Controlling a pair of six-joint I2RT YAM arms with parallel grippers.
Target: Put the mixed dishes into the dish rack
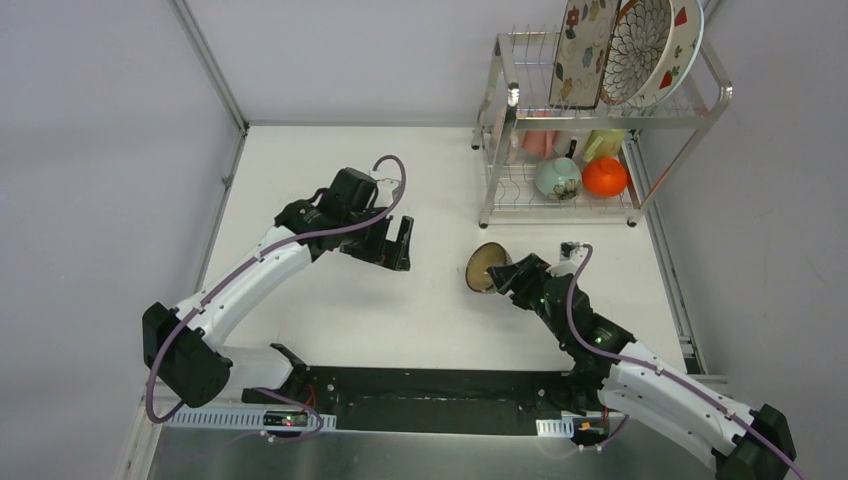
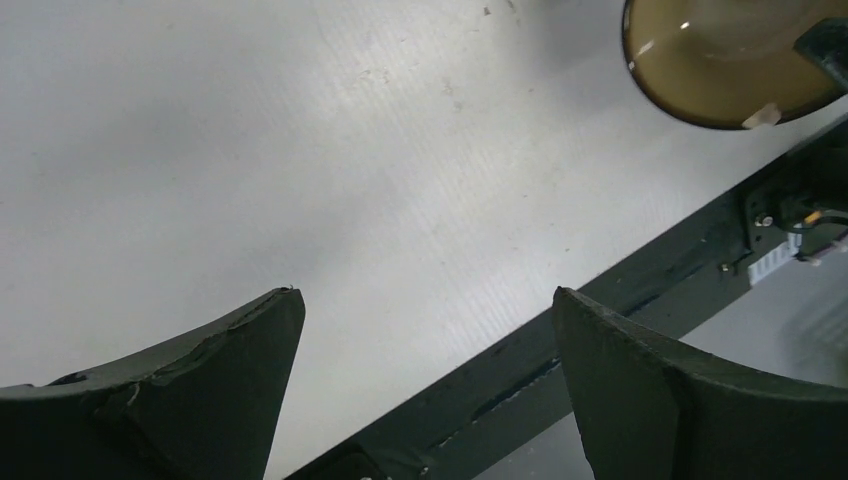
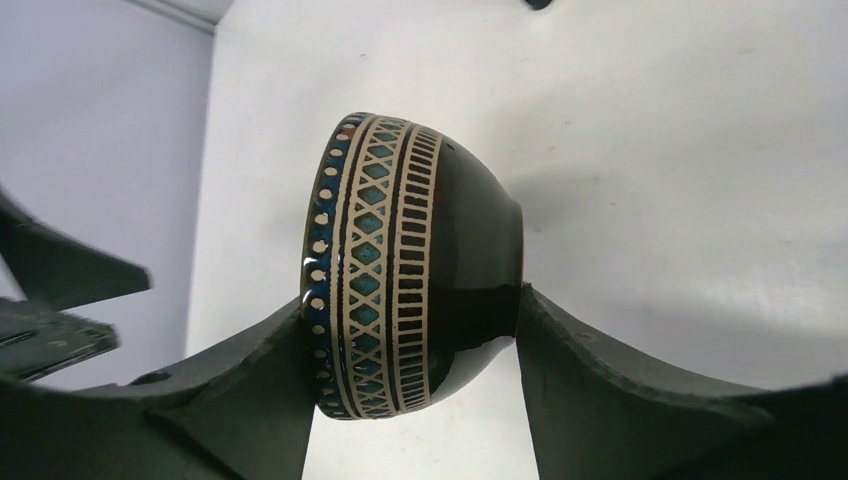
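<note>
A dark bowl [image 1: 479, 267] with a brown inside and patterned band is held tipped on its side by my right gripper [image 1: 503, 272]. In the right wrist view the bowl [image 3: 411, 260] sits between both fingers. My left gripper [image 1: 397, 243] stands open and empty left of it; in the left wrist view the bowl [image 2: 730, 55] is at the upper right, away from the fingers.
The steel rack [image 1: 610, 123] at the back right holds plates [image 1: 650, 55] above, and a mint bowl [image 1: 557, 180], an orange bowl [image 1: 605, 177] and cups below. The white table's left half is clear.
</note>
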